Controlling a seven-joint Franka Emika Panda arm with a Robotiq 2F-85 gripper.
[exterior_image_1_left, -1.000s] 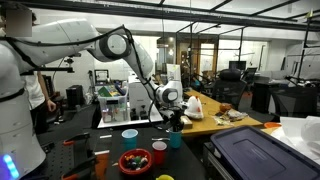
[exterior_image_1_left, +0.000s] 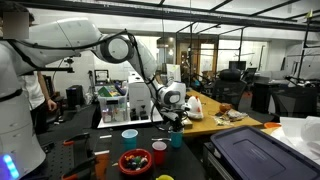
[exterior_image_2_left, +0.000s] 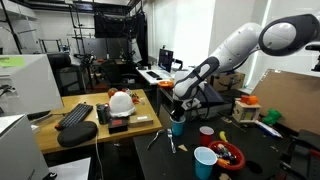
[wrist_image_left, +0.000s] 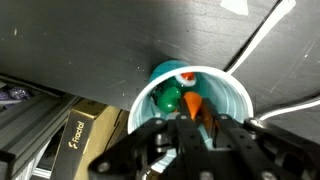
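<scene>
A light blue cup (wrist_image_left: 237, 101) fills the middle of the wrist view, seen from above. Inside it lie a green round item (wrist_image_left: 169, 99), an orange item (wrist_image_left: 192, 102) and a bit of red (wrist_image_left: 187, 76). The dark parts of my gripper overlap the near side of the cup's mouth. How far its fingers stand apart is hard to make out, as is any contact with the items. In exterior view 2 the blue cup (exterior_image_2_left: 178, 128) stands on the dark table, with the gripper just above it.
Near the cup are a red cup (exterior_image_1_left: 159, 153), a red bowl (exterior_image_1_left: 124, 166) with mixed items and another blue cup (exterior_image_1_left: 130, 138). A large dark bin lid (exterior_image_1_left: 262, 155) lies to the right in exterior view 1. A box marked Fractal (wrist_image_left: 85, 137) lies beyond the dark table's edge, at the lower left of the wrist view.
The arm has reached forward and down, bringing the gripper closer to the blue cup's mouth. The cups and the bowl have stayed in place.
</scene>
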